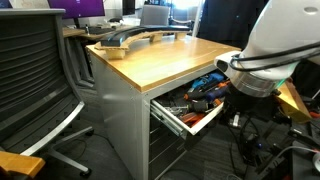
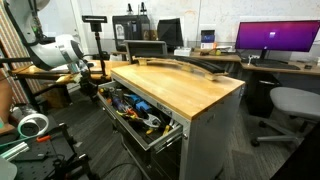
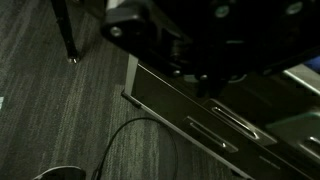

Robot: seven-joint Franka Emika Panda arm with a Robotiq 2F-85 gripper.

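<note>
My white arm [image 1: 265, 40] reaches in from the right in the first exterior view, over the outer end of an open drawer [image 1: 190, 130]. Tools, some orange and red, lie loose inside it. Dark gripper parts [image 3: 200, 78] fill the top of the wrist view, too dim to show whether the fingers are open or shut or what is between them. Below them are the cabinet's closed lower drawers, with a pale drawer handle [image 3: 235, 117]. The second exterior view shows the open drawer [image 2: 165, 142] full of mixed tools.
The wooden cabinet top [image 2: 180, 88] carries a long curved piece [image 2: 185, 66]. An office chair [image 1: 35, 80] stands to the left of the cabinet. A dark cable [image 3: 120, 130] trails over the carpet. My white [image 2: 60, 55] arm is at the far left of the second exterior view.
</note>
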